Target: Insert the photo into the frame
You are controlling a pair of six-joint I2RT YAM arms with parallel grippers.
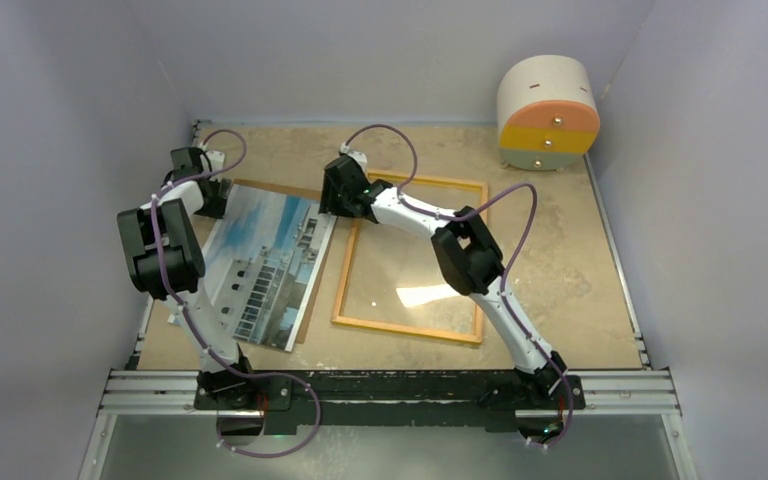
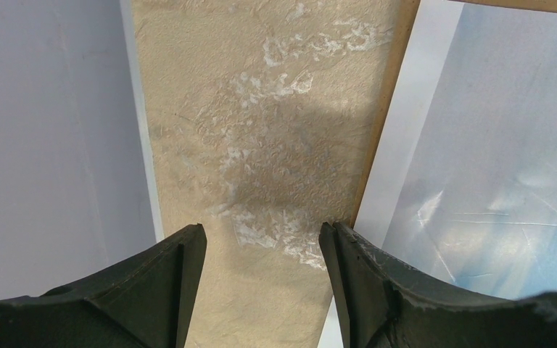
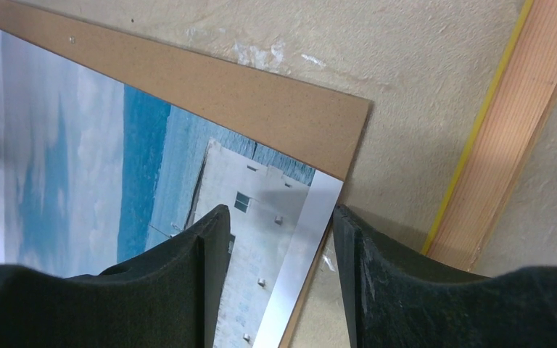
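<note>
The photo (image 1: 260, 265), a blue and white picture with white buildings, lies on a brown board (image 3: 188, 76) at the left of the table. To its right rests the light wooden frame (image 1: 482, 250). At the photo's upper left, my left gripper is open, its right finger (image 2: 337, 250) close against the photo's left edge. My right gripper is at the photo's upper right. Its fingers appear apart, one above the picture, the other by its right edge; whether they grip it is unclear.
A small cabinet (image 1: 548, 115) with coloured drawers stands at the back right. Bare table (image 1: 560, 250) lies right of the frame. Walls bound the table's left, back and right. My right arm (image 1: 465, 250) crosses above the frame.
</note>
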